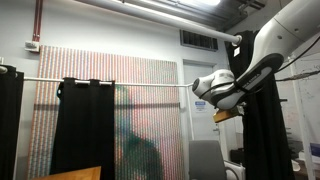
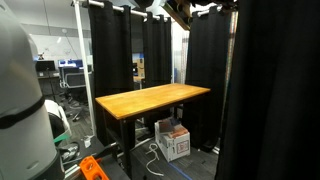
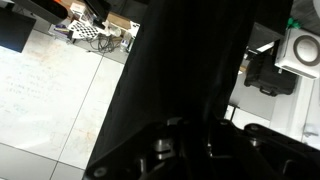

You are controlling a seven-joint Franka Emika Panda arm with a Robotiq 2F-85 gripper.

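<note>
High above the table, at the right of the first exterior view, the white and grey arm (image 1: 257, 65) reaches in from the upper right. A tan piece (image 1: 228, 115) shows under its wrist; whether it is held or part of the mount is unclear. In the wrist view my black gripper blends into a broad dark curtain (image 3: 165, 75) behind it. Its fingertips and anything between them are lost in the dark. The second exterior view has only part of the arm, along its left side and top edge.
A bare wooden table (image 2: 150, 99) stands below, with a cardboard box (image 2: 172, 140) on the floor under it. Black curtains (image 2: 208, 60) hang around. A grey chair (image 1: 207, 160) is near the door.
</note>
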